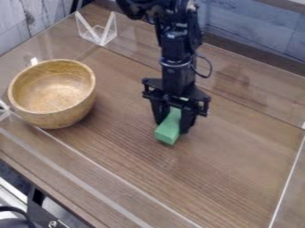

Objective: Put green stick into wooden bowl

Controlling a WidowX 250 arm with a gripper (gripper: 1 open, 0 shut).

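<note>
The green stick [170,129] is at the middle of the table, its near end showing below the black gripper [173,117]. The gripper's fingers are closed in on both sides of the stick, and its far end is hidden behind them. To the left, well apart from the gripper, stands the round wooden bowl [52,87], which looks empty.
A clear plastic stand [98,29] stands at the back left. Bare wooden table [179,183] lies in front of and to the right of the gripper, and between it and the bowl. Dark cables and equipment [18,214] lie off the table's lower left.
</note>
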